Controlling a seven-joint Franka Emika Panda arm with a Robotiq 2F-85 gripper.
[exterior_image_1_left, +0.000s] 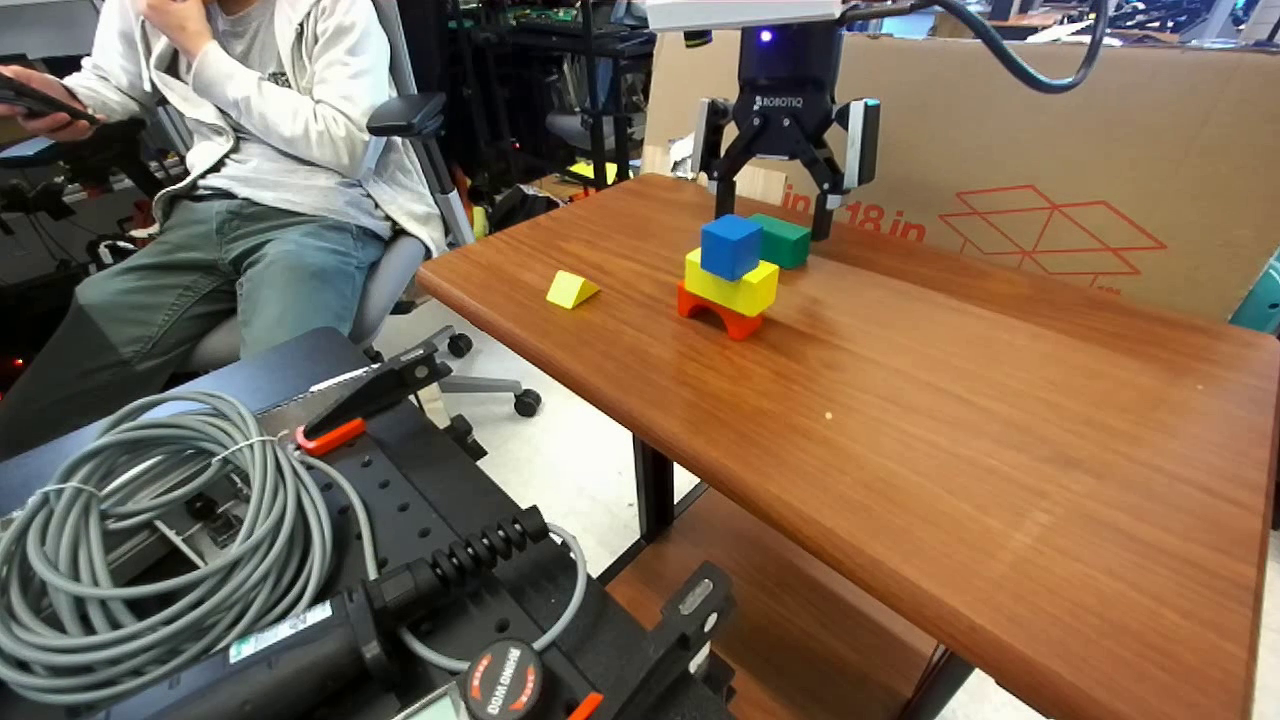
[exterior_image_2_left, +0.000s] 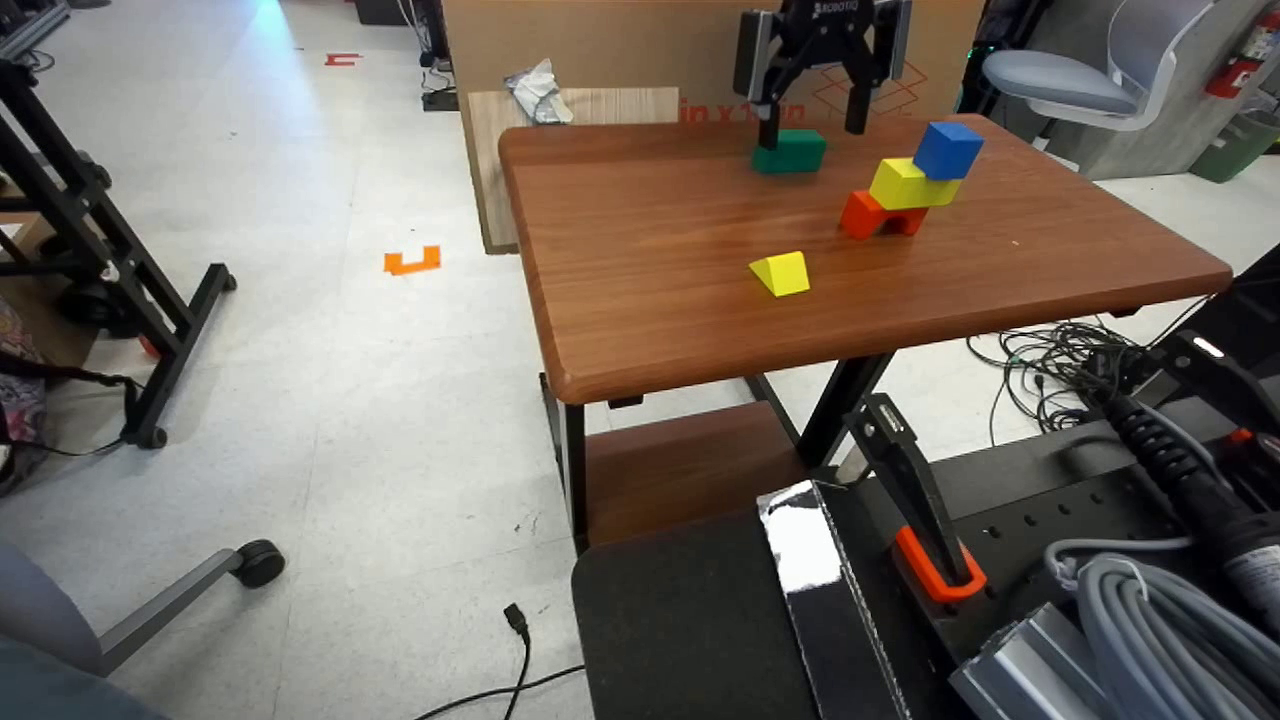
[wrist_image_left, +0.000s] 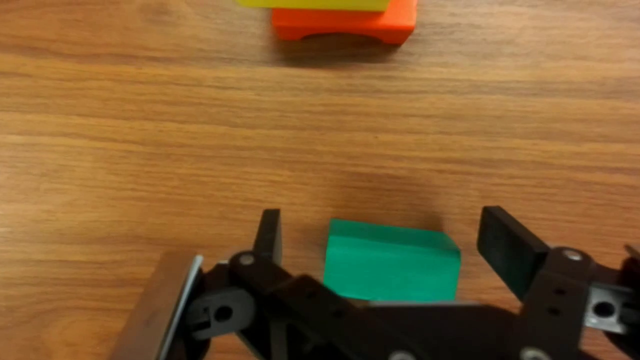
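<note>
A green block lies on the wooden table, between the spread fingers of my gripper as the wrist view looks down; a gap shows on each side of it. From the first exterior view, the open gripper is low at the table's far side, close over the green block. In front stands a stack: a red arch at the bottom, a yellow block across it, a blue cube on top. In the second exterior view the blue cube sits toward the yellow block's right end.
A yellow triangular block lies alone near the table's left edge. Behind the table stands a large cardboard sheet, close to the gripper. The table's right half is clear.
</note>
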